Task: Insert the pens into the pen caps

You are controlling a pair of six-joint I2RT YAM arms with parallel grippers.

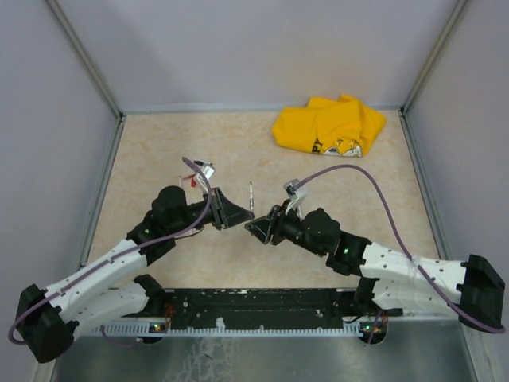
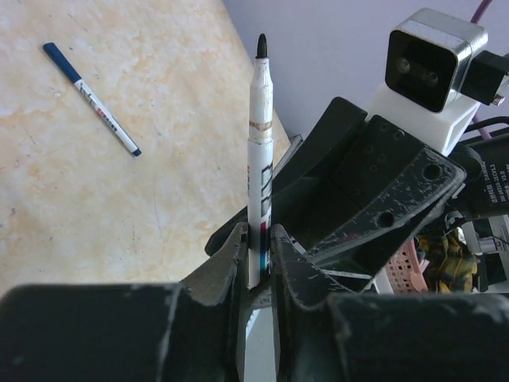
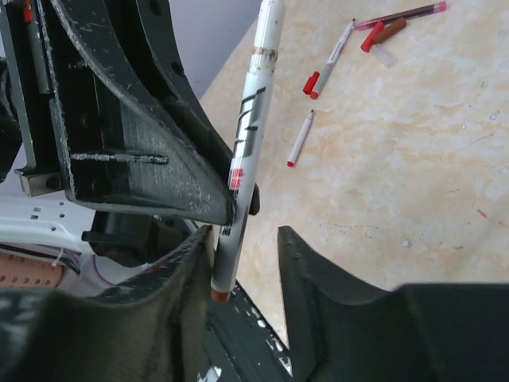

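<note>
My left gripper (image 1: 245, 216) is shut on a white pen (image 2: 260, 151), which stands almost upright with its bare black tip pointing up. In the right wrist view the pen's lower end is brown, below the left fingers. My right gripper stands part open at that lower end, its fingers (image 3: 314, 278) apart and not closed on the pen. A dark-blue-capped pen (image 2: 91, 99) lies on the table in the left wrist view. Several more lie in the right wrist view: a white pen (image 3: 334, 57), a short pen (image 3: 301, 140) and a pink pen (image 3: 406, 16).
Loose caps lie near those pens: a red cap (image 3: 310, 82), a brown cap (image 3: 390, 31) and a clear cap (image 3: 383, 55). A yellow cloth (image 1: 322, 127) rests at the back right. The two grippers are close together above mid-table; free table shows behind them.
</note>
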